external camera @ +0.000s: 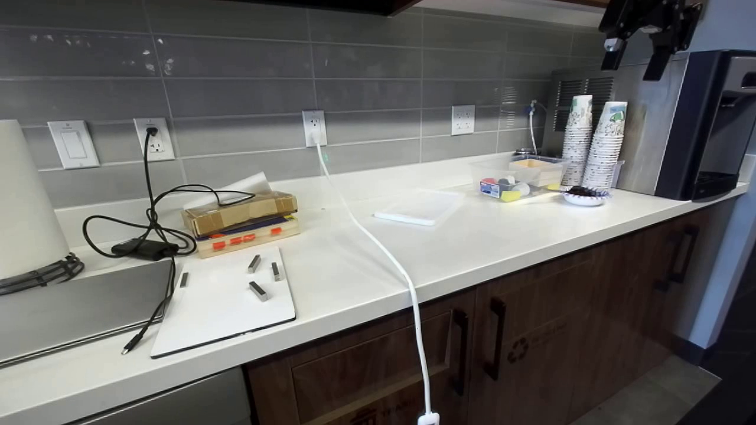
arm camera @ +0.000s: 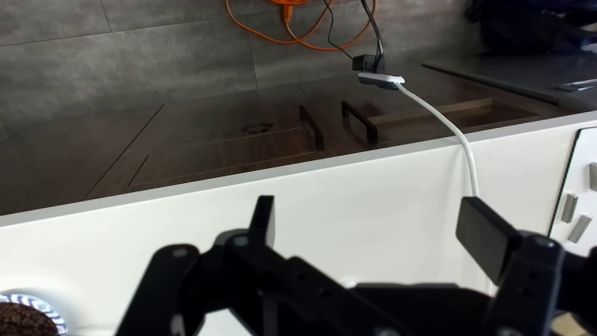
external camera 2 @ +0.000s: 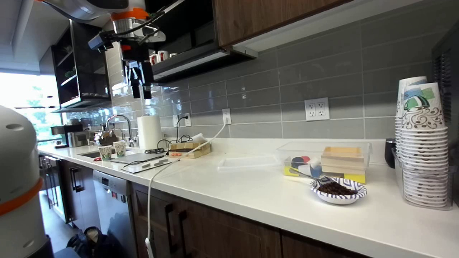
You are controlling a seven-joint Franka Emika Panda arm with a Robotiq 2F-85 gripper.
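Observation:
High above the counter hangs my gripper [external camera: 635,69], open, its two fingers spread with nothing between them. The wrist view has its fingertips [arm camera: 485,235] wide apart over bare white counter. A patterned bowl [external camera 2: 338,197] of dark brown bits, with a spoon [external camera 2: 307,174] reaching into it, stands near the right end. Behind the bowl is a clear plastic bin [external camera 2: 325,148] with packets and other items inside. The white lid [external camera: 418,206] lies flat to the left of the bin. A whiteboard [external camera: 212,311] carries several small metal blocks [external camera: 258,290].
Tall stacks of paper cups [external camera: 604,152] stand beside the dispenser [external camera: 712,127]. A white cable [external camera: 375,244] crosses the counter and drops over its front edge. Boxes [external camera: 244,226] and a black cord [external camera: 152,219] crowd the left. The counter's middle right is clear.

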